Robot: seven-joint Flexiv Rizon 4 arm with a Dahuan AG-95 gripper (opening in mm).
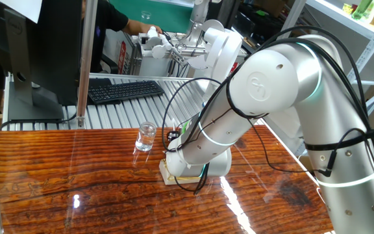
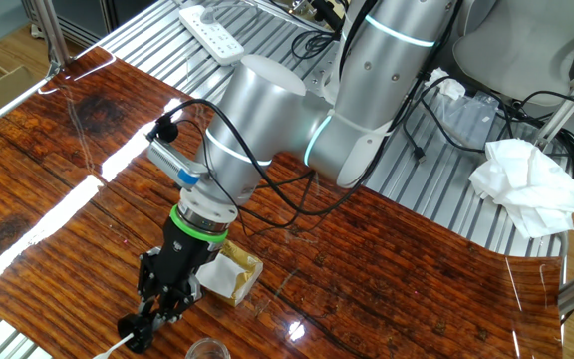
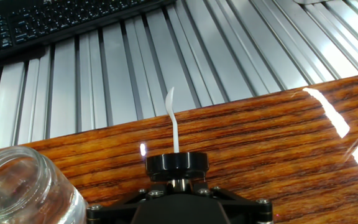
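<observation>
My gripper, black and round-tipped, is shut on a thin white spatula (image 3: 174, 127). The spatula's slightly curved tip points away over the far table edge in the wrist view. A clear glass jar (image 3: 18, 186) with an open mouth stands to the left of the gripper there, apart from it. Exterior view 2 has the gripper (image 2: 145, 324) low in the frame, the white spatula jutting from its end, and the jar (image 2: 207, 350) cut by the lower border. In exterior view 1 the arm mostly hides the gripper; the jar (image 1: 145, 138) stands beside it.
A small box (image 2: 244, 279) with white material inside sits right beside the gripper. A black keyboard (image 1: 125, 91) lies on the ribbed metal surface beyond the glossy wooden table (image 1: 63, 172). Much of the tabletop is bare. Crumpled white paper (image 2: 526, 187) lies farther off.
</observation>
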